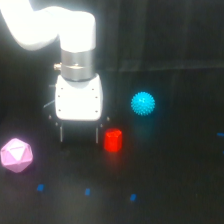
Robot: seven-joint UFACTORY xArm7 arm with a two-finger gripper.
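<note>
A small red cylinder (113,141) stands upright on the dark surface near the middle of the camera view. My gripper (80,138) is just left of it in the picture, its two thin fingers spread wide. Nothing shows between them. The right finger lies close to the cylinder's left side in the image; whether they touch I cannot tell. A pink faceted ball (16,155) rests at the left edge. Farther back, right of the arm, sits a spiky light-blue ball (143,103).
Several small blue marks dot the floor in front, among them one blue mark (87,191) below the gripper. The right half of the dark surface is mostly bare, apart from a faint blue mark (220,134) at the edge.
</note>
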